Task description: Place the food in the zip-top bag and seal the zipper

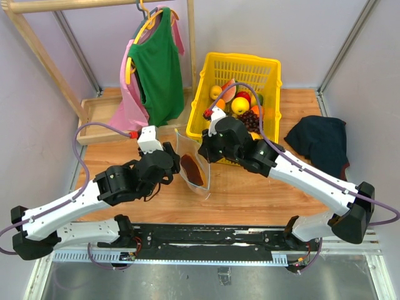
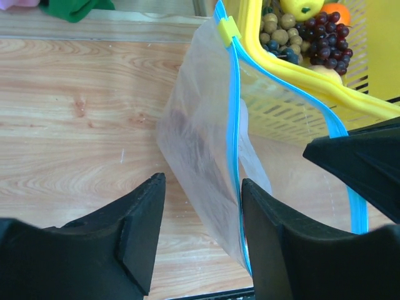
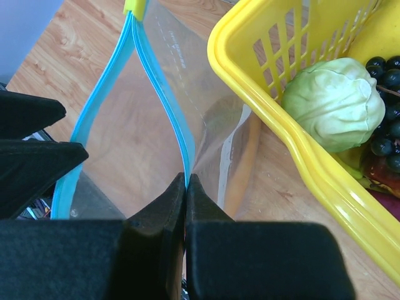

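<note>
The clear zip top bag (image 1: 199, 153) stands upright with its mouth spread between my two grippers. A long reddish-brown food item (image 1: 192, 170) shows within the bag's outline in the top view. My right gripper is shut on the bag's blue zip rim (image 3: 164, 87), on the basket side. On the other side, my left gripper is open, its fingers apart. The opposite blue rim (image 2: 232, 125) runs close along its right-hand finger. A yellow-green slider (image 2: 229, 31) sits at the rim's far end.
Right behind the bag stands a yellow basket (image 1: 275, 94) of fruit, with a pale green cabbage (image 3: 334, 103) inside. A clothes rack with a green garment (image 1: 156, 69) is at back left. Dark cloth (image 1: 319, 140) lies right. Front table wood is clear.
</note>
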